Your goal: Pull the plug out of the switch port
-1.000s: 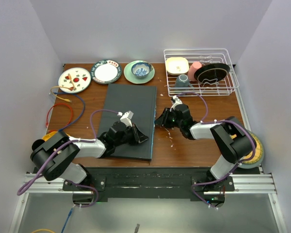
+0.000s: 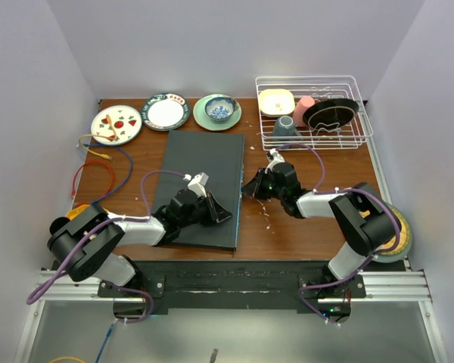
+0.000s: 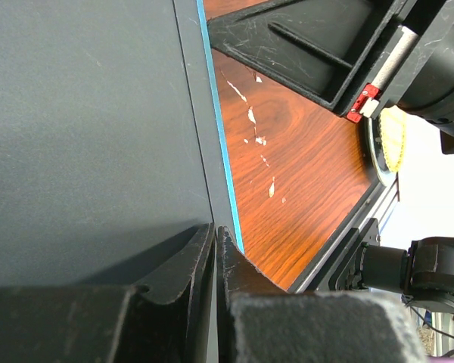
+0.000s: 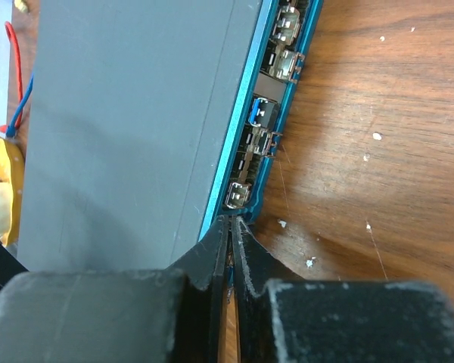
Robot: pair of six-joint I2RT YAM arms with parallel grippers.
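A dark grey slab-like switch [image 2: 197, 151] with blue trim lies on the table, its row of metal ports [image 4: 284, 64] along the right side. My left gripper is shut low over the switch's top near its blue edge; whether anything is between its fingers is hidden. My right gripper is shut at the port strip, its tips at the lower end of the visible row. A plug between those fingertips cannot be made out.
A dish rack [image 2: 318, 140] with cups and plates stands back right; plates and a bowl [image 2: 221, 107] line the back. Coloured cables [image 2: 106, 170] lie left. A yellow-green plate lies beside the right arm.
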